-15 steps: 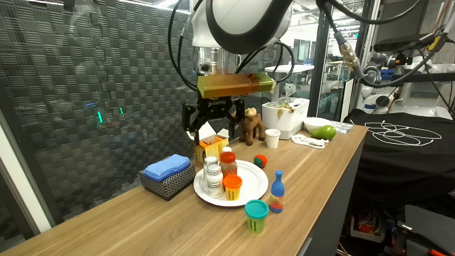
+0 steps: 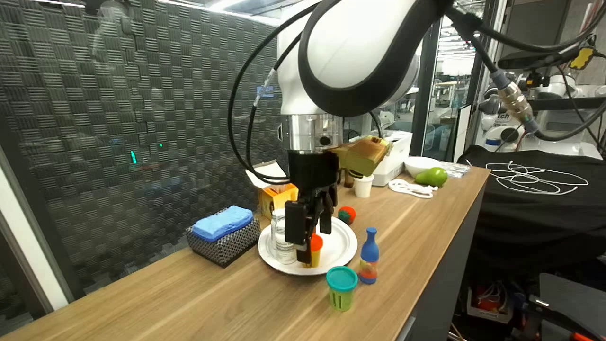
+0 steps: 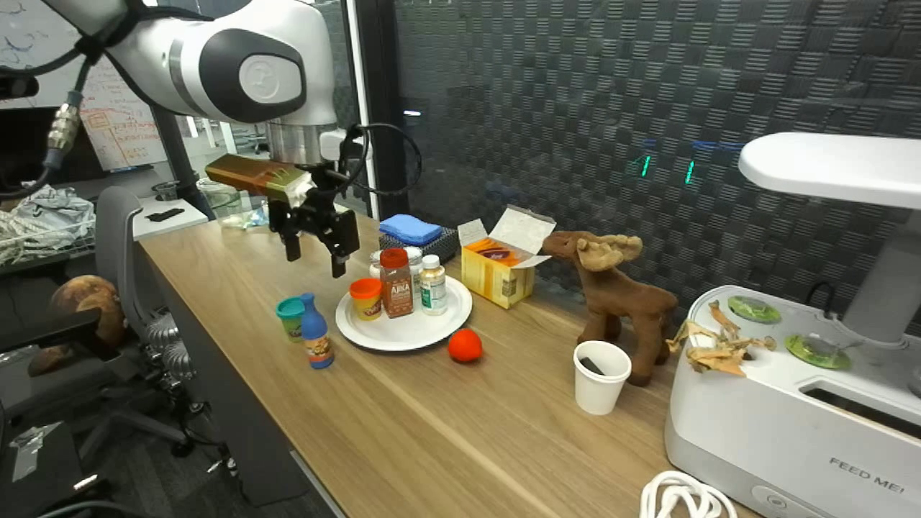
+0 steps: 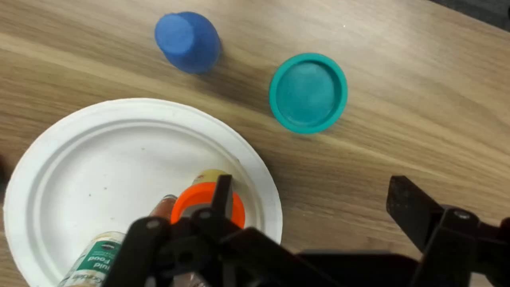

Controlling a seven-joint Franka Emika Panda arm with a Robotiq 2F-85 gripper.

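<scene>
My gripper (image 3: 316, 259) hangs open and empty above the table, with its fingers spread. In the wrist view one finger (image 4: 222, 196) overlaps the orange-lidded tub (image 4: 203, 193), while the other finger (image 4: 411, 210) is over bare wood. The white plate (image 3: 401, 344) carries that tub, a red-capped brown bottle (image 3: 396, 285), a white-capped bottle (image 3: 433, 289) and other white bottles behind. Off the plate stand a teal-lidded green tub (image 2: 341, 290) and a blue bottle (image 2: 369, 258), both upright. Exterior view 1 has the gripper hiding part of the plate's contents.
A red ball (image 3: 465, 345) lies beside the plate. Behind are a blue cloth (image 2: 222, 222) on a dark box, an open yellow box (image 3: 498, 272), a brown toy moose (image 3: 626, 302) and a white cup (image 3: 600, 380). Bare table lies at the front left in exterior view 1.
The gripper has come down and turned, moving toward the near side of the plate. It stays open. The objects on the table stand where they were.
</scene>
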